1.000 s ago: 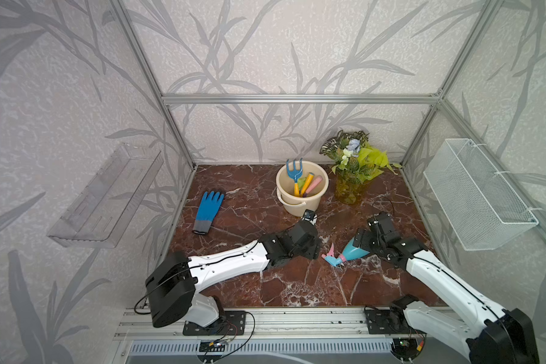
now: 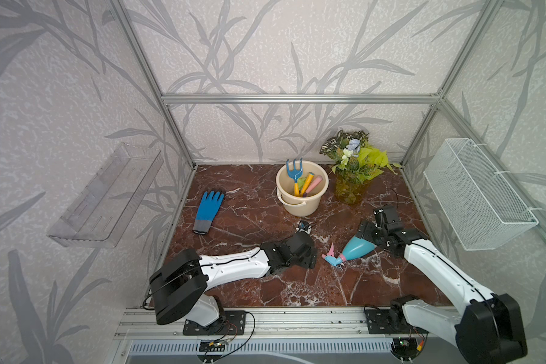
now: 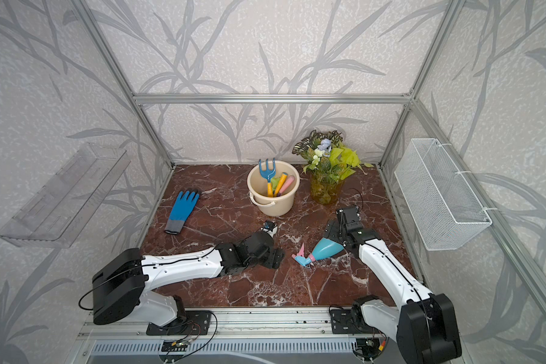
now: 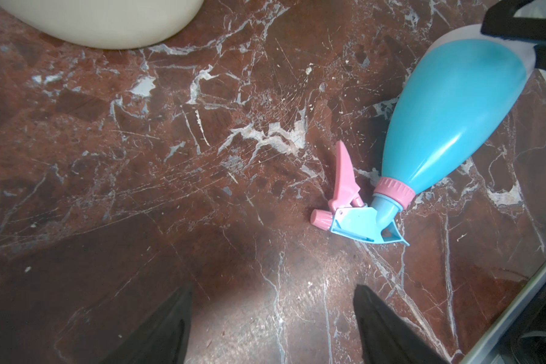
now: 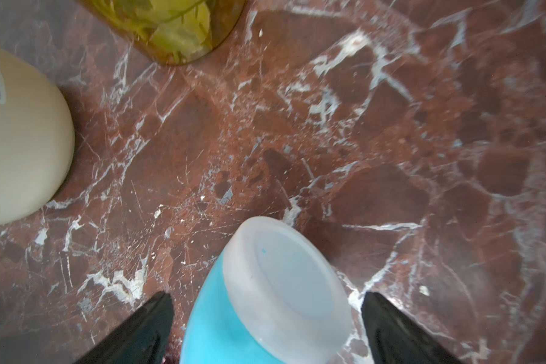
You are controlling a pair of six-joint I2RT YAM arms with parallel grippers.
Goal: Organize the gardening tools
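A blue spray bottle (image 4: 452, 109) with pink trigger lies on its side on the marble table (image 2: 248, 188). My right gripper is open above its white base, fingers either side. My left gripper hovers left of the nozzle, fingers apart with nothing between them. A cream bucket (image 2: 300, 205) holds a blue fork (image 2: 294, 173) and other colourful-handled tools. A blue-and-grey glove (image 2: 208, 211) lies at the left.
A vase of plants (image 2: 350, 188) stands beside the bucket, close behind my right arm. A clear basket (image 2: 85, 224) hangs on the left wall, a white mesh basket (image 2: 479, 200) on the right. The back-left table is taken up by the glove.
My right arm has shifted slightly toward the back right over the bottle's base. My left arm has moved back toward the front. The bottle looks unmoved.
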